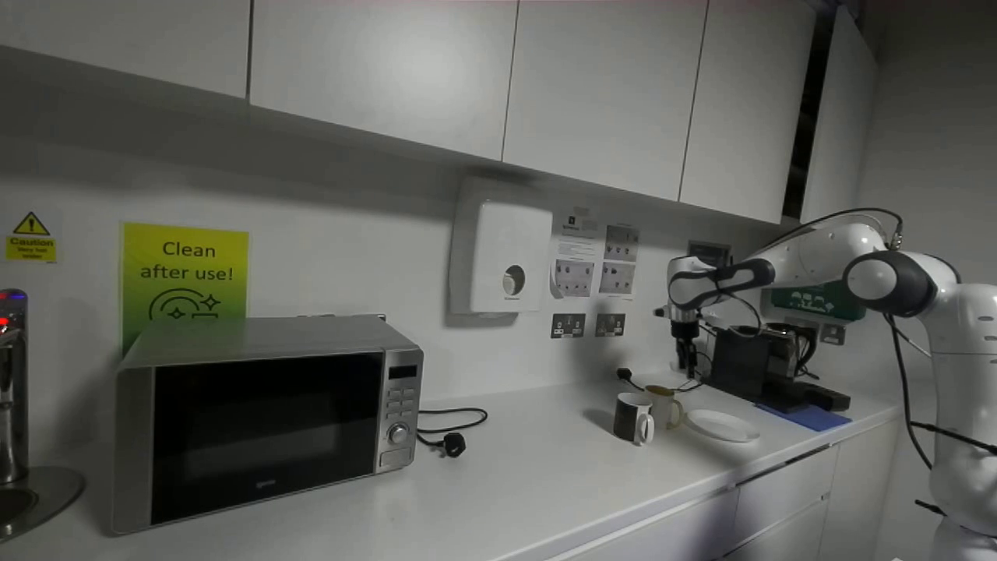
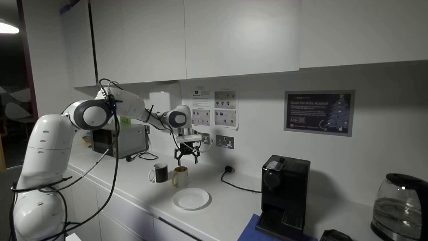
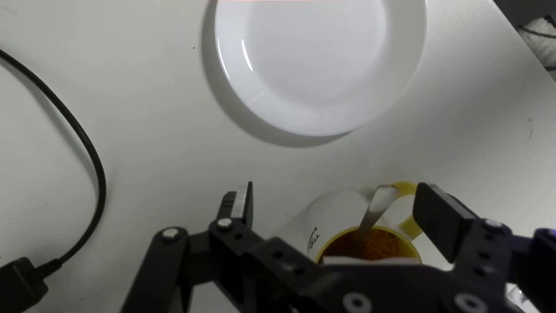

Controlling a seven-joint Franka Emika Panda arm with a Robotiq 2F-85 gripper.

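My gripper [image 2: 187, 158] hangs fingers-down above a white mug [image 2: 181, 178] with a yellow interior and handle. In the wrist view that mug [image 3: 333, 216] lies partly behind the gripper's body, between its spread fingers but nearer the right one. Orange contents [image 3: 383, 245] show inside it, and a pale, flat utensil handle [image 3: 383, 201] sticks up over its rim. Nothing is gripped. A black-and-white mug [image 1: 632, 418] stands beside the yellow-lined one. On the mugs' other side, an empty white plate [image 3: 318, 57] rests on the counter.
A black coffee machine [image 2: 287, 192] stands on a blue mat [image 2: 249, 229], with a glass kettle [image 2: 395, 205] further right. A black cable and plug [image 2: 229, 169] lie near the wall. The counter between the mugs and the microwave [image 1: 271, 421] is largely clear.
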